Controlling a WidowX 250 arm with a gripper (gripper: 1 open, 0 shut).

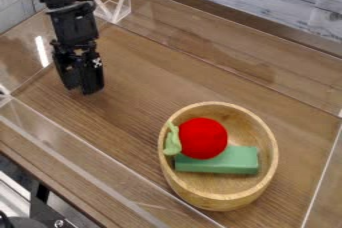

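My black gripper (pixel 79 68) hangs at the upper left, low over or at the wooden table (pixel 134 122); whether it touches the surface is unclear. Its fingers point down and look apart, with nothing visible between them. At the lower right sits a round wooden bowl (pixel 218 196) holding a red round object (pixel 203 138) with a pale green part on its left side, and a green block (pixel 230 160).
The middle and back of the table are bare wood, with open room between my gripper and the bowl. Light edges run along the left and right sides of the view.
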